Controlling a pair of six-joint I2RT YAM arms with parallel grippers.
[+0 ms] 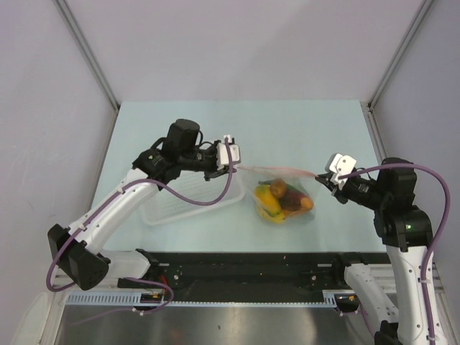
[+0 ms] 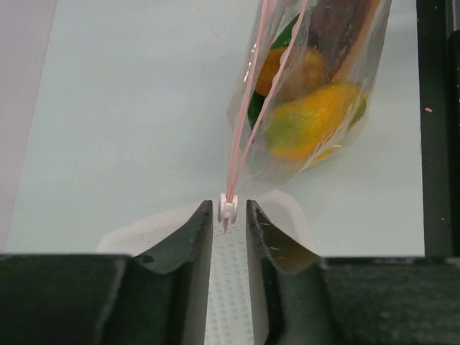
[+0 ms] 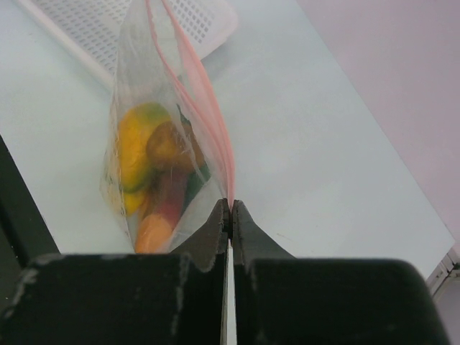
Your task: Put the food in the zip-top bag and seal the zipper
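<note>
The clear zip bag (image 1: 262, 208) with its pink zipper lies between my grippers, holding several foods: a yellow-green fruit (image 2: 309, 122), a brown round piece (image 3: 169, 147) and an orange one (image 1: 306, 203). My left gripper is part open around the white slider (image 2: 227, 207) at the zipper's left end; in the left wrist view its fingers stand either side of it. My right gripper is shut on the bag's pink-edged end, holding it up so the zipper stretches toward the left gripper.
A white perforated basket (image 1: 165, 212) sits on the left, under my left gripper. The light board is clear behind the bag (image 1: 273, 126) and to the right. A dark edge (image 1: 237, 262) runs along the front.
</note>
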